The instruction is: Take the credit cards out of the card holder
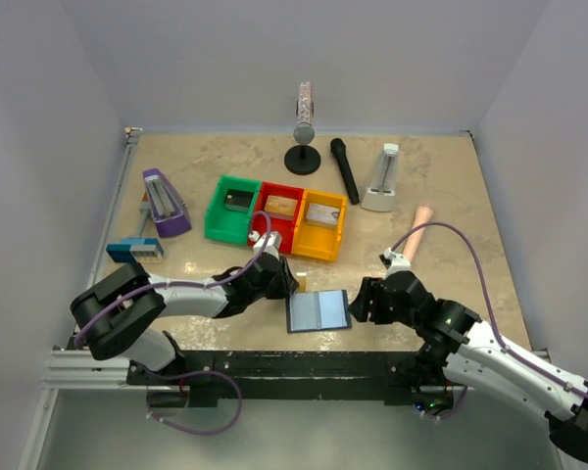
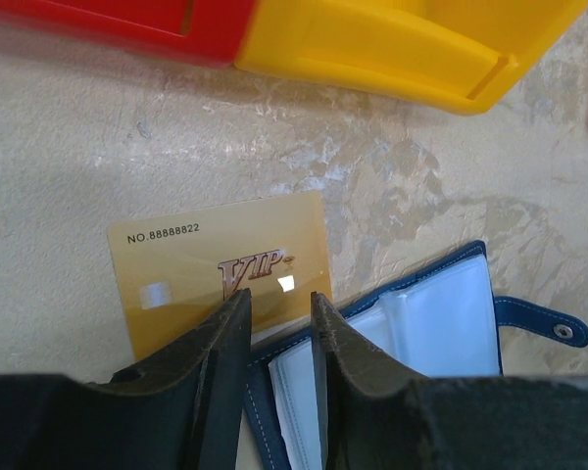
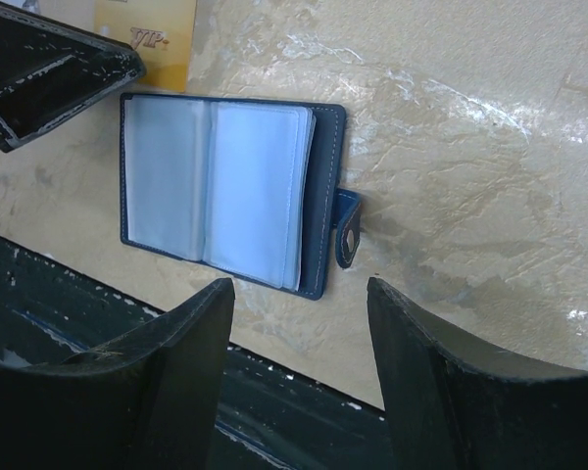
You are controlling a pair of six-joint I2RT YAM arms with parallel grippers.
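A gold VIP card (image 2: 216, 259) lies flat on the table, just behind the open card holder (image 3: 328, 196). The holder has a dark blue cover and pale, translucent sleeves (image 3: 255, 186); its strap (image 3: 347, 230) sticks out to the right. Above the card's near edge and the holder's corner is my left gripper, its fingertips parted by a narrow gap with nothing held. My right gripper stands wide open at the holder's right front side, empty. In the top view the left gripper hides most of the card (image 1: 301, 282).
Green, red and yellow bins (image 1: 318, 245) stand behind the card, the nearest obstacle to the left gripper. A black microphone (image 1: 344, 170), a stand (image 1: 302, 159) and a rolling pin (image 1: 418, 233) lie farther off. Bare table extends right of the holder.
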